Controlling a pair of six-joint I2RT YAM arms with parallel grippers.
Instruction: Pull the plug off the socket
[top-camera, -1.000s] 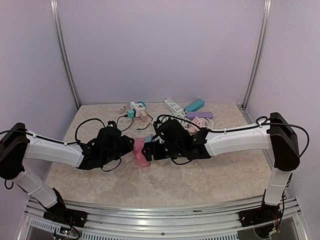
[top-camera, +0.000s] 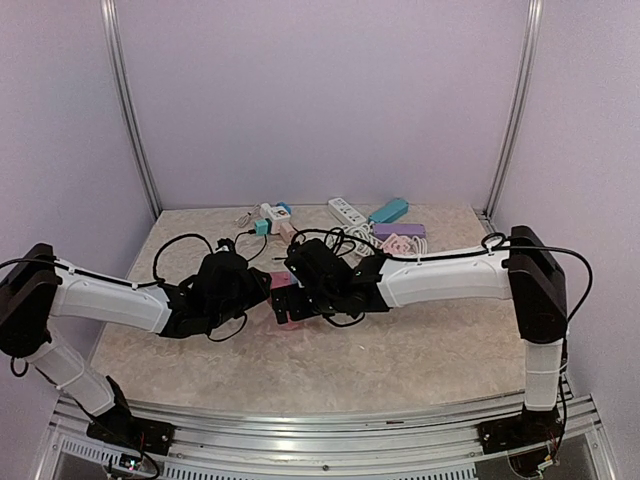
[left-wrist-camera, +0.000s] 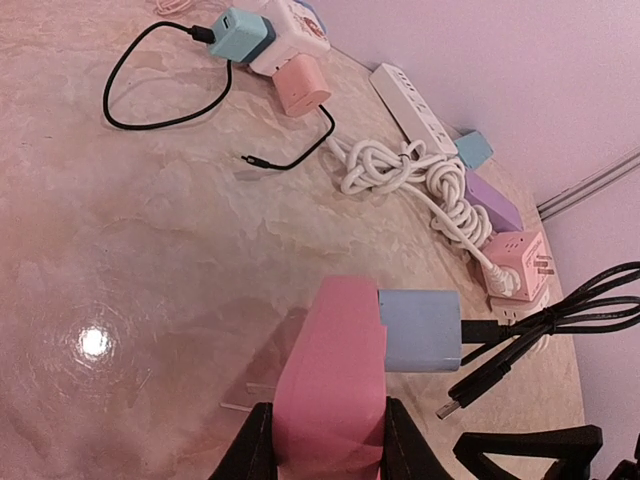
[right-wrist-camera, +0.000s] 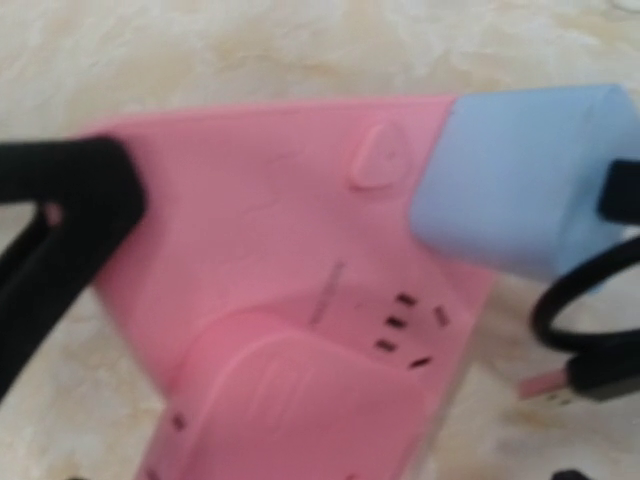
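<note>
In the left wrist view my left gripper is shut on the pink socket (left-wrist-camera: 345, 330), whose lower part sits between its fingers. A light blue plug (left-wrist-camera: 420, 330) is seated in the socket, with a black cable (left-wrist-camera: 590, 305) running from its outer end. The right wrist view shows the socket's face (right-wrist-camera: 240, 200) with empty slots, the blue plug (right-wrist-camera: 515, 180) at its upper right corner and a raised pink part low down. My right gripper (top-camera: 283, 304) is open close in front of the socket; only its fingertips (right-wrist-camera: 570, 475) show at the lower edge of its own view.
Behind lie a white power strip (top-camera: 346, 211), a teal block (top-camera: 389, 210), a purple block (top-camera: 398, 230) and coiled white cable (left-wrist-camera: 445, 190). A white adapter (top-camera: 276, 215) with a teal plug (top-camera: 263, 227) stands at the back left. The table's front is clear.
My right gripper has moved left, closer to the socket, and now covers more of it and the blue plug in the top view. The left arm has barely moved.
</note>
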